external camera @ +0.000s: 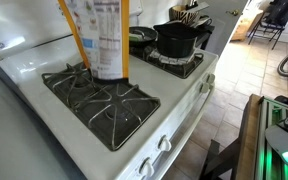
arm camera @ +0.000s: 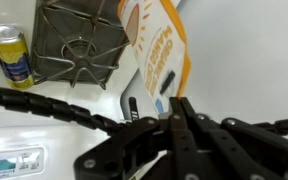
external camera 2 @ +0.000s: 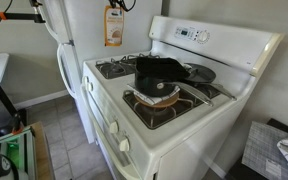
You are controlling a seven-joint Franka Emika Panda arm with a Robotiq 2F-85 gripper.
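Observation:
An orange-edged white food bag (arm camera: 159, 45) hangs from my gripper, which is shut on the bag's edge. In exterior view 1 the bag (external camera: 99, 38) is nearly upright above the left stove grates (external camera: 104, 108), its back panel turned to the camera; the gripper is out of that frame. Exterior view 2 has the bag (external camera 2: 114, 27) high up in front of the fridge, with a little of the dark gripper (external camera 2: 122, 5) at the top edge.
A black pot (external camera: 176, 40) sits on the stove's right side, with a pan (external camera: 142, 35) behind it. The wrist view includes a yellow and blue can (arm camera: 12, 55) beside the burner grates. Control knobs (external camera: 165, 144) line the stove's front.

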